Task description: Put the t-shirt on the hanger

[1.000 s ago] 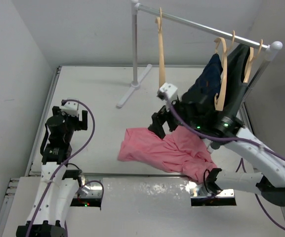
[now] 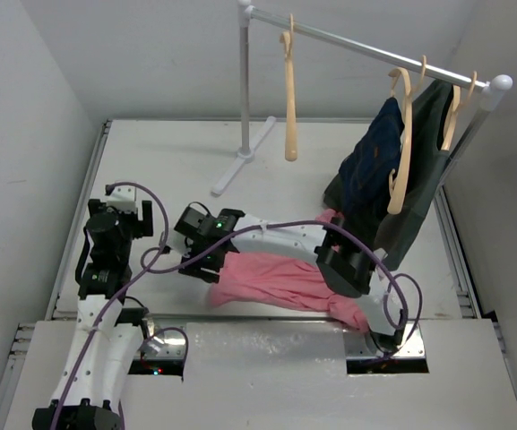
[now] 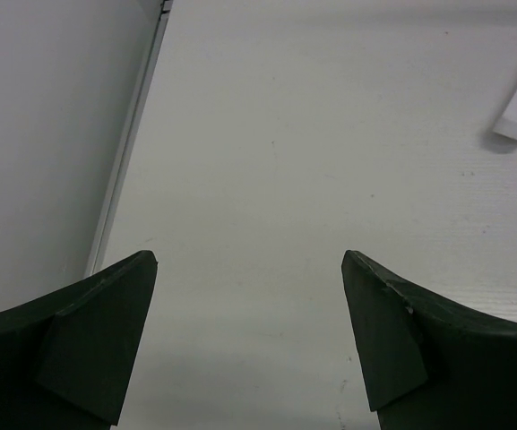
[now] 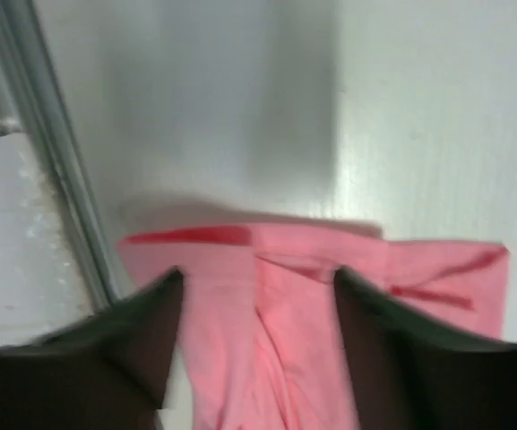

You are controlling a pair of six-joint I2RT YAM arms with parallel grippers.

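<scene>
The pink t-shirt [image 2: 276, 282] lies crumpled on the white table. My right gripper [image 2: 200, 269] is low over its left end; in the right wrist view its blurred fingers stand apart above the pink fabric [image 4: 303, 305], holding nothing visible. My left gripper [image 2: 120, 206] is open at the table's left, over bare surface in its wrist view. A free wooden hanger [image 2: 289, 98] hangs from the rail [image 2: 366, 47] above the table's middle.
Dark garments [image 2: 370, 157] hang at the right among more wooden hangers [image 2: 400, 179]. The rack's white foot [image 2: 227, 179] stands at the back. The back-left table is clear.
My right arm has come down and swept leftward across the t-shirt to its left end. The left arm has barely moved. The free hanger sways slightly.
</scene>
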